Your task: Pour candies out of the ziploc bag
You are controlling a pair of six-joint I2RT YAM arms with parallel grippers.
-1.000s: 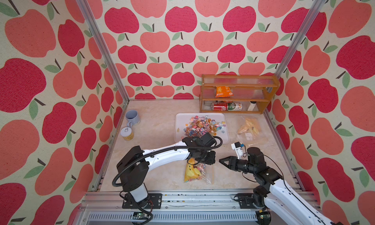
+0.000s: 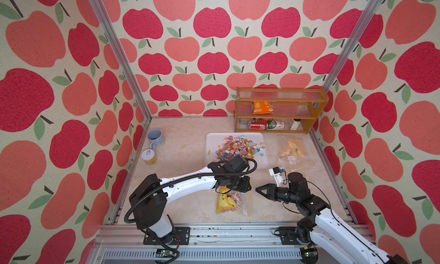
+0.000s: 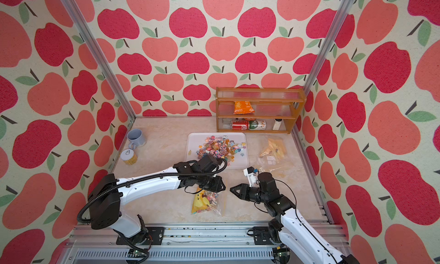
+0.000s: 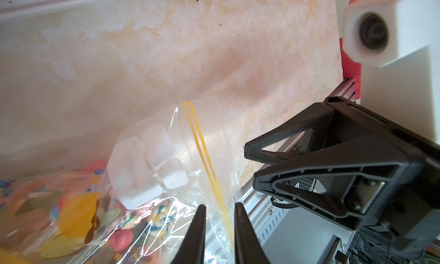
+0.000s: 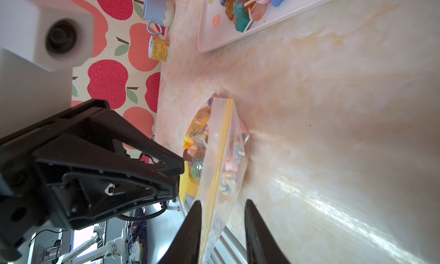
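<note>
A clear ziploc bag (image 2: 229, 202) with yellow zip lines and colorful candies inside lies on the table at the front centre, a yellow figure showing on it. My left gripper hangs just over its zip end, fingers apart with nothing clearly held. My right gripper faces it from the right, fingers apart, the zip strip below them in the right wrist view. Behind the grippers a white tray (image 3: 192, 144) holds a pile of loose candies.
A second bag (image 3: 272, 151) lies at right. A wooden shelf (image 2: 279, 92) with snacks and cans stands at the back. A mug (image 2: 155, 136) and a tin (image 2: 149, 156) sit at left. The table's front edge is close below.
The left arm has shifted slightly to the left, and the right gripper has moved slightly left. The bag looks unmoved.
</note>
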